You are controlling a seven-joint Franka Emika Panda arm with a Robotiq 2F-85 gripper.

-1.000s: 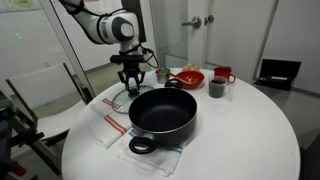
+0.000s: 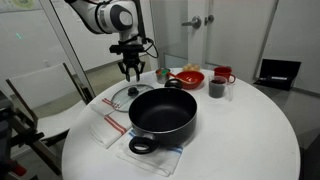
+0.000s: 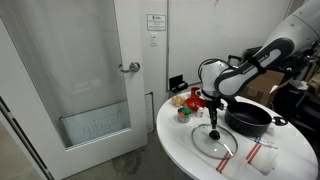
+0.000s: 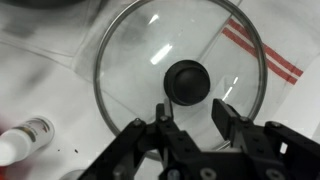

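Observation:
A clear glass lid (image 4: 135, 65) with a dark rim and a black knob (image 4: 187, 82) lies flat in the wrist view, partly over a striped cloth. In exterior view 1 the lid (image 2: 122, 103) is at the table's left, behind the pan. Just above the knob (image 2: 133, 91) hangs my gripper (image 2: 132, 77), with a small gap below its tips. The wrist view shows the fingers (image 4: 167, 118) spread, and the knob sits beyond them rather than between them. Exterior view 2 shows the same lid (image 3: 205, 146) resting on the table under the gripper (image 3: 213, 122).
A black pan (image 2: 165, 118) stands right of the lid on a striped cloth (image 2: 150, 157). Another cloth (image 2: 103, 122) lies to the left. A red bowl (image 2: 190, 78) and a mug (image 2: 217, 88) are at the back. The table's right side is clear.
My gripper has risen a little from the lid's knob. The lid has stayed lying on the table.

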